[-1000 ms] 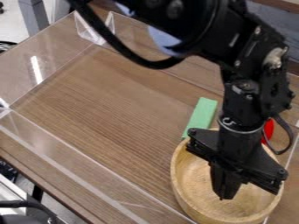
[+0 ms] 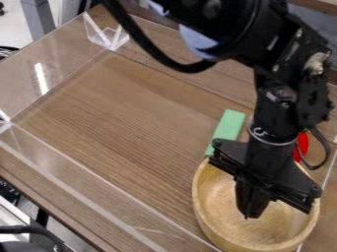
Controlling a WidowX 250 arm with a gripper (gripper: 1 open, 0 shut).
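The black gripper [image 2: 250,197] hangs over a wooden bowl [image 2: 224,231] at the lower right, its fingertips down inside the rim. Whether anything is between the fingers is hard to see. A green block [image 2: 227,128] lies just behind the bowl, and a red object [image 2: 302,148] is partly hidden behind the arm.
The wooden table [image 2: 112,128] is largely clear to the left of the bowl. A clear plastic piece [image 2: 105,34] stands at the back left. Cables and equipment sit off the table's left edge.
The arm and gripper have shifted slightly upward and back in the view. The bowl looks unmoved.
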